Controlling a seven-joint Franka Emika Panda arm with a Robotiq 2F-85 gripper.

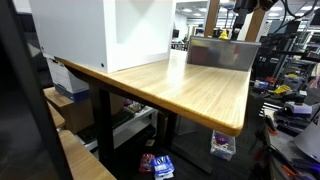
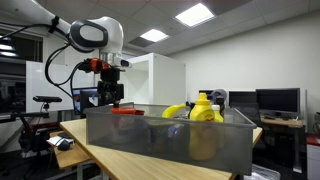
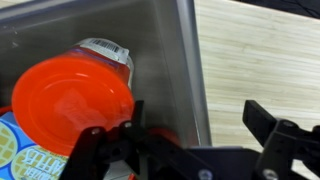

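In the wrist view my gripper is open, its dark fingers wide apart on either side of a grey bin's wall [image 3: 188, 60]. Nothing shows between them except that wall, part of a red object in the bin and the pale tabletop lower down. Inside the bin, left of the fingers, lies a round orange-red object [image 3: 72, 103] with a label-bearing silver part [image 3: 108, 50]. Exterior view 2 has the gripper [image 2: 112, 98] over the left end of the bin [image 2: 170, 145], close above a red object [image 2: 128, 111].
A yellow item [image 2: 203, 112] stands up from the bin's right half. Bare wooden tabletop [image 1: 175, 82] stretches in front of the bin, beside a large white box [image 1: 135, 30]. At the wrist view's lower left is a blue-and-green patterned thing [image 3: 20, 155].
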